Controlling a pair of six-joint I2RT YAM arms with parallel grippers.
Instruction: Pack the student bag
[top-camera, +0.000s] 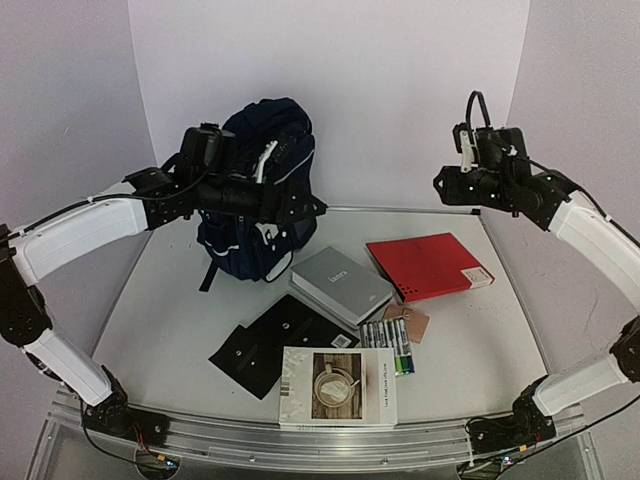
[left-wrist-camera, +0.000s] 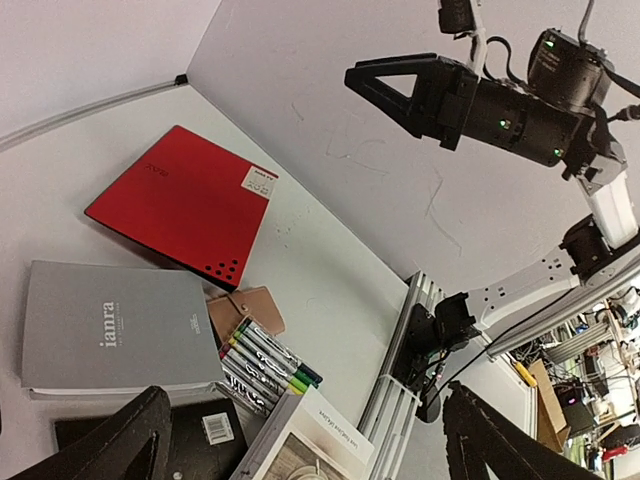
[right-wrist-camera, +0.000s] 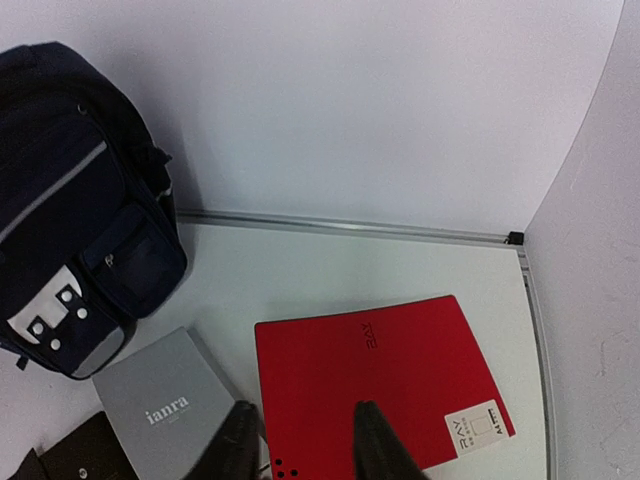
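Observation:
The dark blue student bag (top-camera: 262, 250) stands upright at the back left, partly covered in the top view by the left arm. In front of it hangs my left gripper (top-camera: 314, 207), open, its fingers (left-wrist-camera: 125, 440) wide apart and empty. A red folder (top-camera: 432, 266) lies flat and closed at the back right, one corner against a grey box-like book (top-camera: 342, 284). My right gripper (top-camera: 444, 187) is raised above and behind the folder, open with nothing between its fingers. Nearer the front are black pouches (top-camera: 262, 350), markers (top-camera: 392, 343) and a magazine-like book (top-camera: 338, 388).
A small brown tag-like piece (top-camera: 415, 322) lies beside the markers. The table (top-camera: 480, 350) is bare at the front right and along the left. Walls close in the left, back and right sides.

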